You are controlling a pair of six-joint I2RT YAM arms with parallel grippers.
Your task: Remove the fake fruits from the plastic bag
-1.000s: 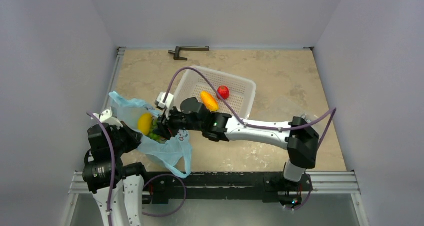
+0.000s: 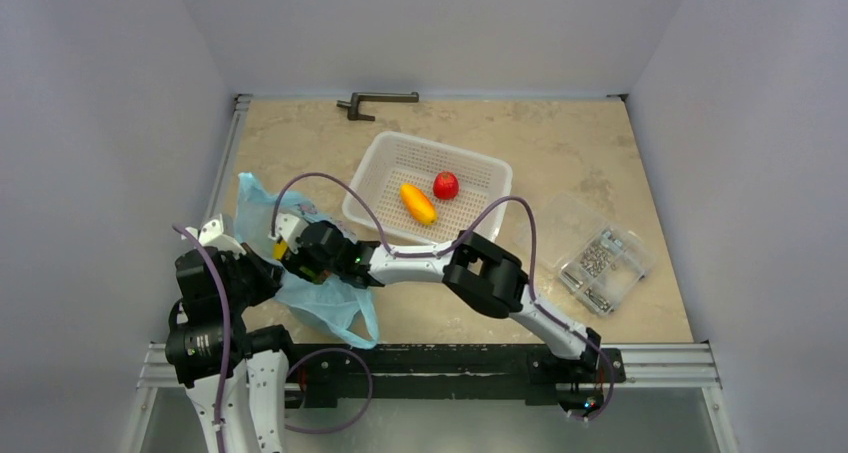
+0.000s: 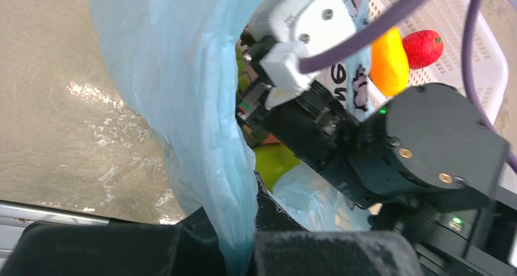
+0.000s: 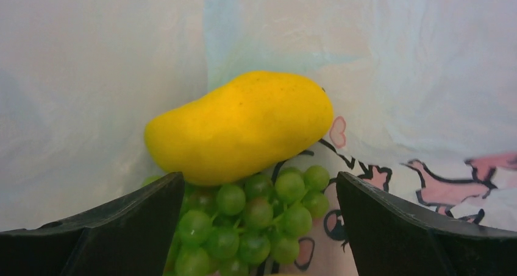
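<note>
The blue plastic bag (image 2: pixel 340 308) lies at the left of the board, its side held up by my left gripper, which is shut on the thin plastic. My right gripper is open inside the bag, over green grapes (image 4: pixel 235 233), with a yellow mango (image 4: pixel 238 127) just beyond its fingers. In the left wrist view a green fruit (image 3: pixel 274 163) shows low in the bag, partly hidden by the right arm.
A white basket (image 2: pixel 470 168) behind the arm holds a red fruit (image 2: pixel 445 185) and an orange-yellow fruit (image 2: pixel 418 203). A clear parts box (image 2: pixel 610 273) sits at right, a black bracket (image 2: pixel 385 97) at back.
My right gripper has moved left and into the bag, over the fruits. The bag's top edge has shifted. The left arm looks unmoved.
</note>
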